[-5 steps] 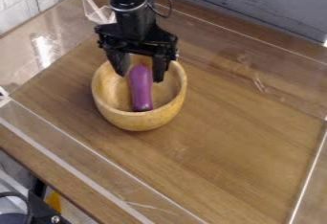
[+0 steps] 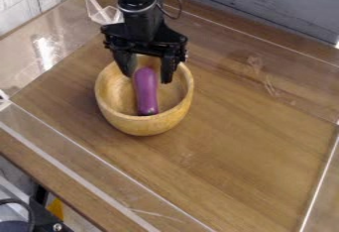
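A wooden bowl [image 2: 177,112] sits on the wooden table, upper centre of the view. Inside it lies an elongated purple object [image 2: 146,93], upright along the view's depth. Over the bowl hangs my black gripper [image 2: 143,67], its fingers open and spread to either side above the purple object, reaching down to about the bowl's far rim. Whether they touch anything cannot be told.
The wooden table [image 2: 245,157] is clear to the right and in front of the bowl. Its left edge runs along the lower left, with dark cables beyond it. A wall borders the back.
The gripper has shifted very slightly over the bowl; the bowl and the purple object look unmoved.
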